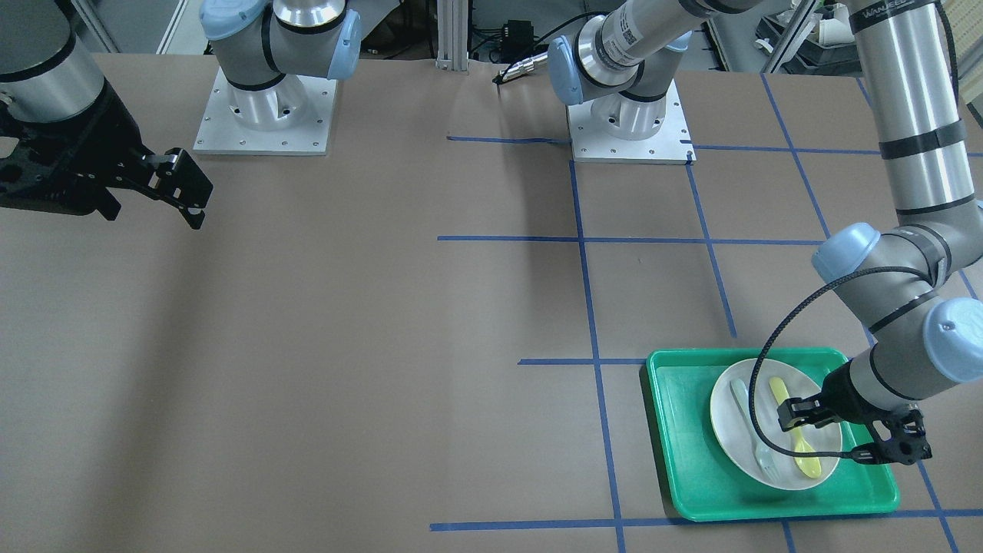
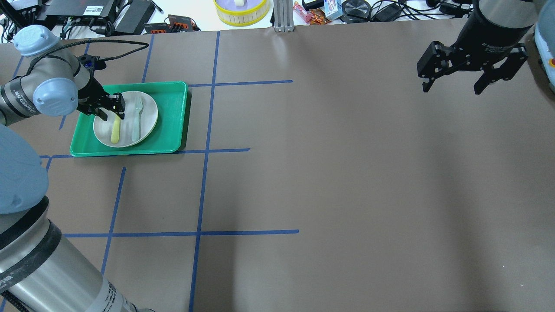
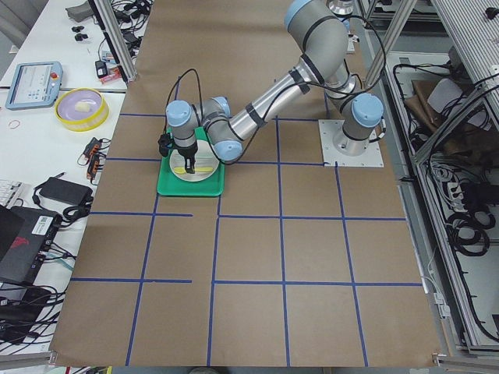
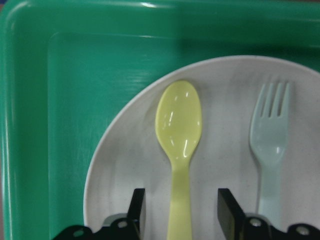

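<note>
A green tray [image 1: 677,479] holds a white plate [image 1: 737,433], on which lie a yellow spoon [image 4: 177,125] and a pale blue-green fork [image 4: 270,140], side by side. My gripper is low over the plate with its fingers apart, the spoon's handle running between them and the fork just to the right. Neither finger visibly touches the spoon. In the front view the gripper partly hides the spoon.
Another arm's gripper [image 2: 452,78] hangs idle over the far side of the table. The bare, taped table [image 2: 354,171] beside the tray is clear. A yellow round container [image 2: 240,18] sits beyond the table's edge.
</note>
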